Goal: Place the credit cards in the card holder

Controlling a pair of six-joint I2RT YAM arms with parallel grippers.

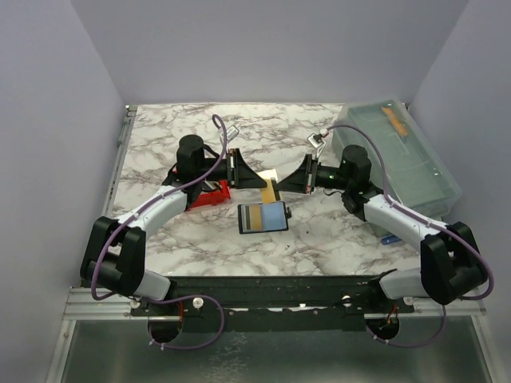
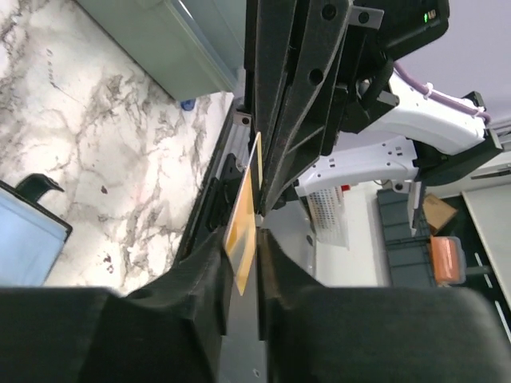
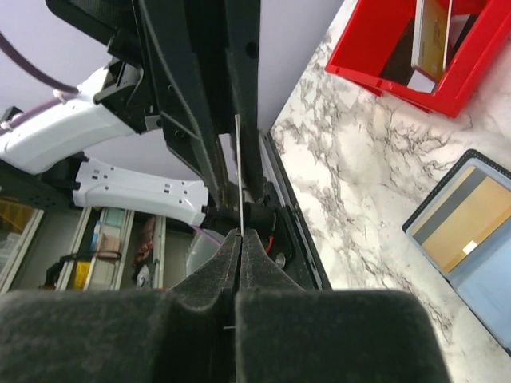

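A gold card (image 1: 268, 193) is held in the air between both grippers, just above the open card holder (image 1: 273, 216). In the left wrist view it stands upright (image 2: 243, 219). My left gripper (image 1: 257, 180) has the card between its fingers; whether they grip it is unclear. My right gripper (image 1: 281, 187) is at the card's other side; in the right wrist view its fingers are shut, with the card's thin edge (image 3: 239, 175) at their tips. The holder (image 3: 471, 231) shows cards in its slots.
A red box (image 3: 399, 68) with cards stands at the left of the table. A translucent bin (image 1: 403, 175) fills the right side. The front of the marble table is clear.
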